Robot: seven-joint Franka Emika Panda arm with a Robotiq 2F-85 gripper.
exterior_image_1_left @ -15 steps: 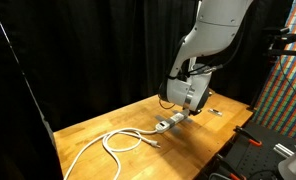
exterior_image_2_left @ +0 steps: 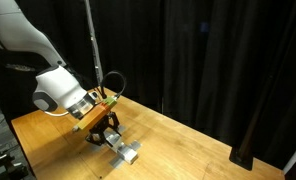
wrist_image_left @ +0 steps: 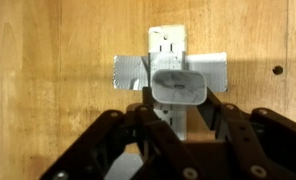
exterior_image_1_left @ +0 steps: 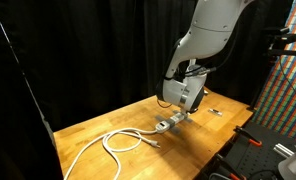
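Observation:
In the wrist view, my gripper is shut on a small grey object with a rounded, flat-looking face (wrist_image_left: 179, 86). It is held above a white power strip (wrist_image_left: 166, 42) and covers the strip's middle. Silver tape (wrist_image_left: 131, 72) crosses the strip on both sides and fixes it to the wooden table. Whether the grey object touches the strip cannot be made out. From the first exterior side, the strip (exterior_image_1_left: 170, 123) lies just left of the arm's lower end. The second exterior view shows the strip's near end (exterior_image_2_left: 126, 154) in front of the gripper (exterior_image_2_left: 110, 135).
A white cable (exterior_image_1_left: 110, 147) loops across the left part of the table, with a plug end near the strip. Small items (exterior_image_1_left: 216, 112) lie to the arm's right. In the second exterior view, the right side of the table (exterior_image_2_left: 198, 155) is bare.
The arm has shifted only slightly near the strip. The strip and the white cable stay where they were.

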